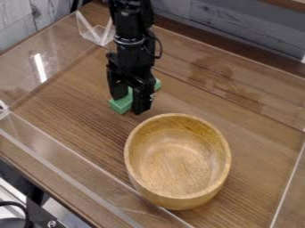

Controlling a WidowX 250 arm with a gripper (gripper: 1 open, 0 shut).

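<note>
My black gripper (128,96) is low over a green object (121,103) in the upper middle of the camera view, covering part of it. Whether the fingers are closed on it cannot be seen clearly. A large tan oval bowl (177,160) sits in front, to the lower right of the gripper.
The wooden tabletop (226,80) is mostly clear to the right and left. A clear plastic item lies at the left edge, and a dark cable is at the lower left corner.
</note>
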